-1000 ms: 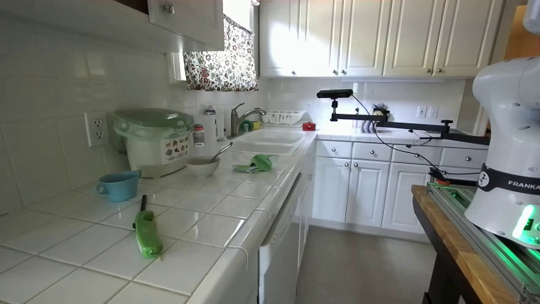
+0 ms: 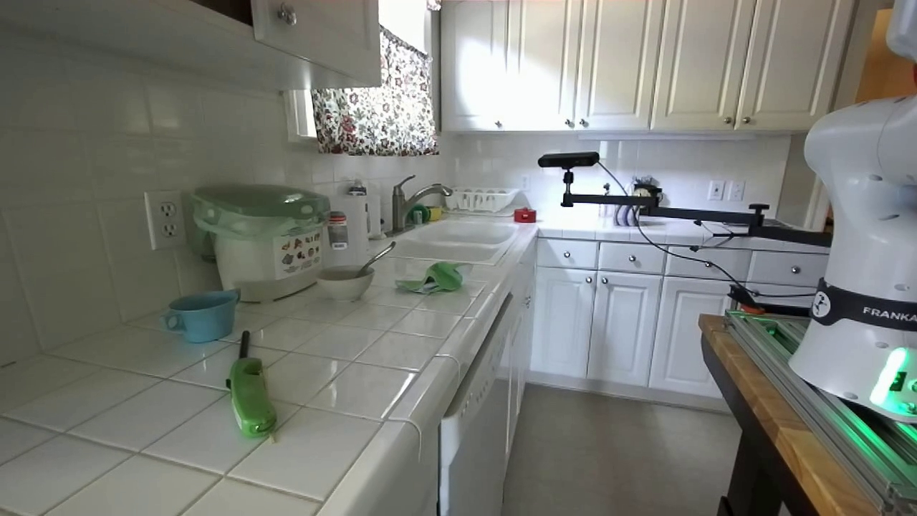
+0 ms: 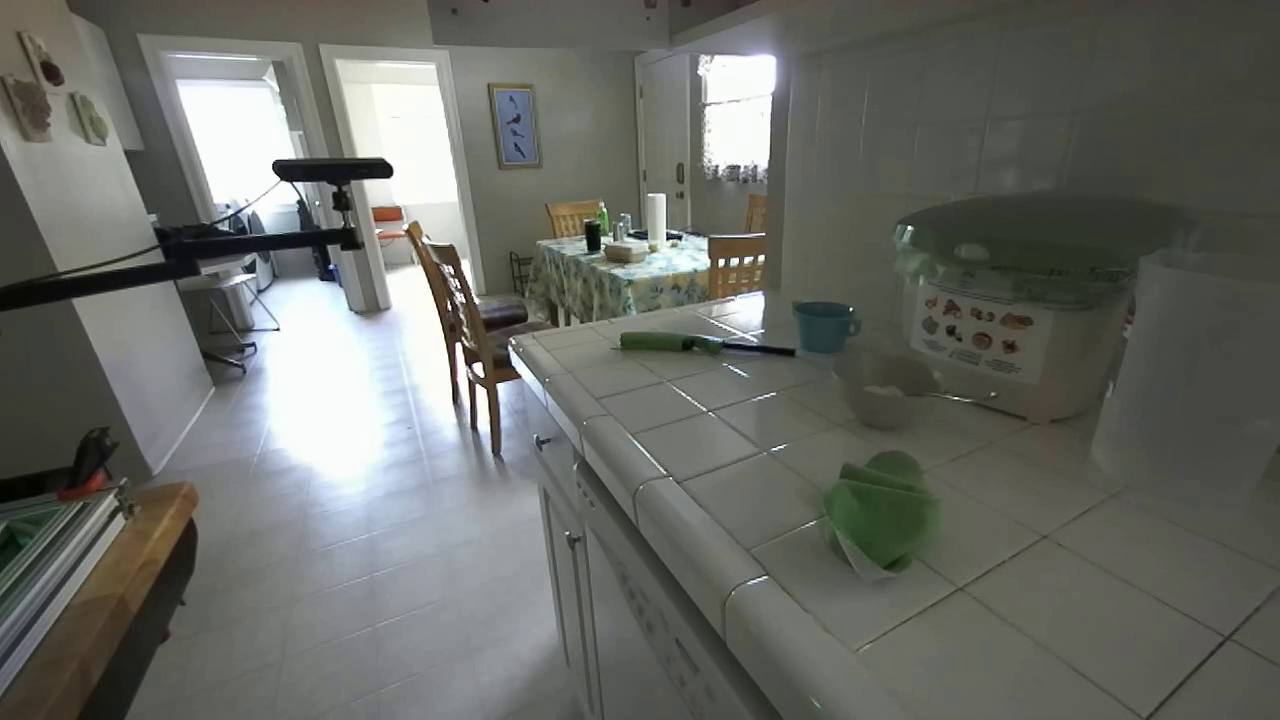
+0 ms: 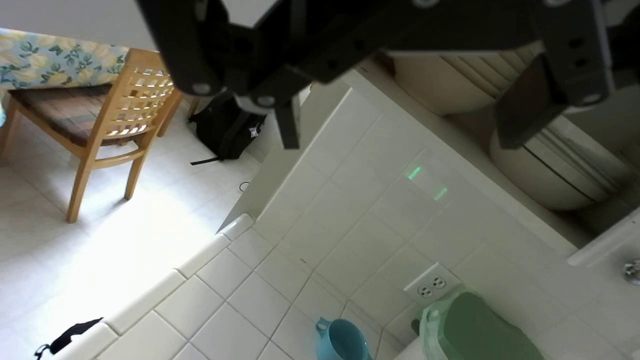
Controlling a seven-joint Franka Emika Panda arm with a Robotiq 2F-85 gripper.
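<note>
In the wrist view my gripper is open, its dark fingers far apart with nothing between them. It hangs high, clear of the counter; neither exterior view includes it. A blue cup [image 2: 203,315] stands on the white tiled counter [image 2: 361,351]. Nearer the front lies a green lighter [image 2: 251,397] with a black tip. Behind these is a pale bowl [image 2: 344,283] with a spoon [image 2: 376,258] leaning in it. A crumpled green cloth [image 3: 885,514] rests close to the counter's edge. Of these, the wrist view shows only the cup [image 4: 343,340], at its bottom edge.
Against the wall stands a white bin [image 2: 268,258] with a green lid. A sink [image 2: 453,241] with a faucet is farther along. An upper cabinet [image 2: 314,39] overhangs the counter. My arm's base [image 2: 847,344] sits on a wooden-edged table across open floor.
</note>
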